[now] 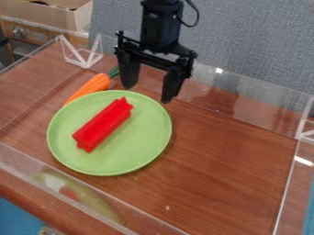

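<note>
My black gripper (151,78) hangs open above the back edge of a green plate, its two fingers apart with nothing seen between them. A red bar-shaped object (102,126) lies diagonally on the green plate (138,151), in the middle-left of the view. An orange carrot (90,85) with a green top lies behind the plate, to the left of my gripper, its upper end partly behind the arm.
The wooden table (227,170) is clear to the right of the plate. Clear low walls edge it. A clear plastic brace (81,53) stands at the back left, and a cardboard box (47,14) sits beyond.
</note>
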